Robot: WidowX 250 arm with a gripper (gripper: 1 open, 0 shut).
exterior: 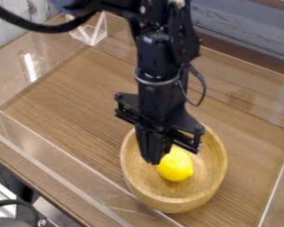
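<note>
My gripper (154,151) hangs over the left part of a tan round bowl (206,189), its fingertips pointing down and shut, with nothing seen between them. A yellow object (177,167) lies in the bowl, just to the right of and below the fingertips. The back of the bowl is hidden behind the black arm.
The wooden table (67,115) is clear to the left and right of the bowl. A clear plastic item stands at the back left, and pale walls or edges border the workspace. Dark cables show at the lower left.
</note>
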